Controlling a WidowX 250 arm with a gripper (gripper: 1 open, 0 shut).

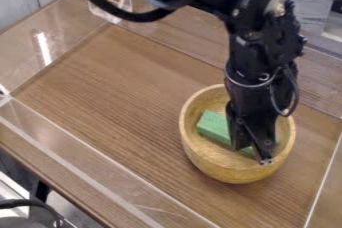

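A yellow bowl [214,164] stands on the wooden table at the right of the camera view, with a green block [215,125] inside it. My black gripper [257,150] reaches down into the bowl over the block and covers part of it. Its fingertips look close together; whether anything is between them is hard to see.
The wooden table [100,97] is clear to the left of the bowl. A black cable arcs over the top of the view, and another dark cable lies at the lower left corner. Wall panels edge the table at the back right.
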